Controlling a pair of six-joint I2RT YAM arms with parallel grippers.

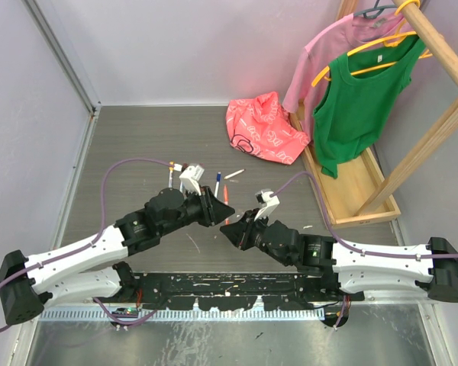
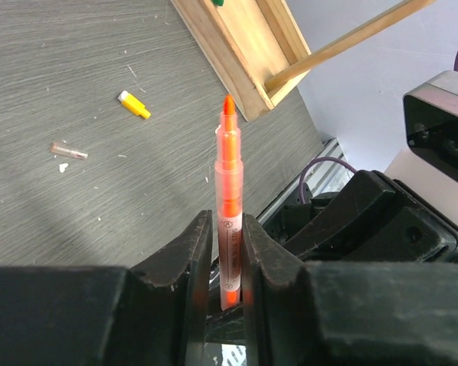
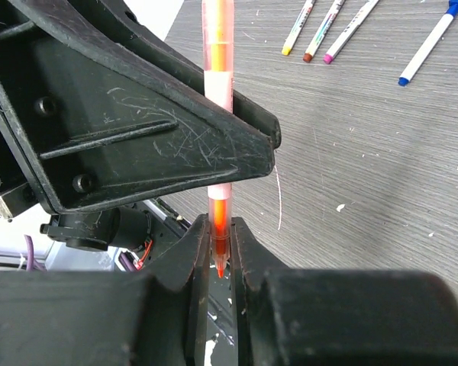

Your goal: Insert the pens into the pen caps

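An orange pen (image 2: 229, 229) is held about level between my two grippers, pointing to the back. My right gripper (image 1: 237, 232) is shut on its lower part, as the right wrist view (image 3: 220, 244) shows. My left gripper (image 1: 219, 213) is at the pen's middle; in the left wrist view its fingers stand part open on either side of the pen, and their exact grip is unclear. Several other pens (image 3: 427, 49) lie on the table, and a yellow cap (image 2: 133, 104) lies loose.
A pink cloth (image 1: 266, 126) lies at the back. A wooden rack (image 1: 374, 203) with hanging clothes stands at the right. The grey tabletop (image 1: 130, 133) has free room at the back left.
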